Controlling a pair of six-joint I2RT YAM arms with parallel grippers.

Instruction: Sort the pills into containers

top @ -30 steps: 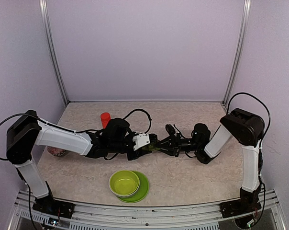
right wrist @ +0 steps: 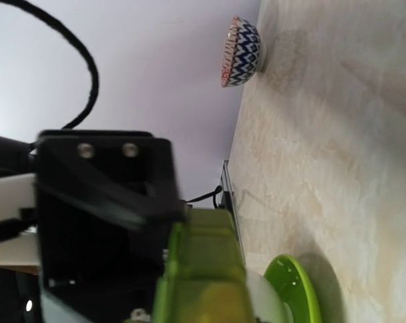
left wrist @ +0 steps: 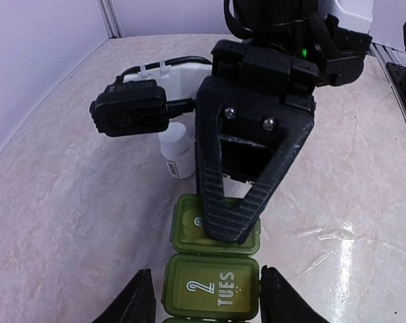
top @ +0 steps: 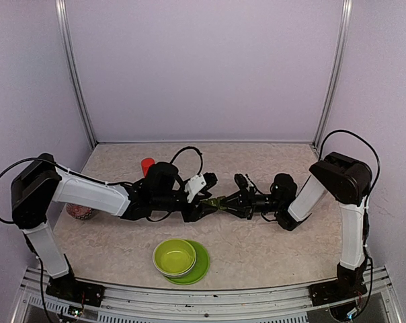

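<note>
In the middle of the top view my right gripper (top: 226, 202) is shut on a green pill organizer (top: 212, 202); in the left wrist view its fingers cross the upper compartment lid. My left gripper is part open, its fingertips either side of the lid marked 2 TUES (left wrist: 210, 286). In the right wrist view the organizer (right wrist: 203, 276) hides much of what lies beyond. A white pill bottle (left wrist: 177, 153) stands on the table behind it.
Green bowls (top: 175, 254) on a green plate (top: 199, 269) sit near the front edge. A red cup (top: 147, 163) and a patterned bowl (top: 80, 212) are at the left. The front right table is clear.
The head of my left gripper has shifted slightly back and to the left in the top view, tilting a little. My right arm and the bowls have stayed put.
</note>
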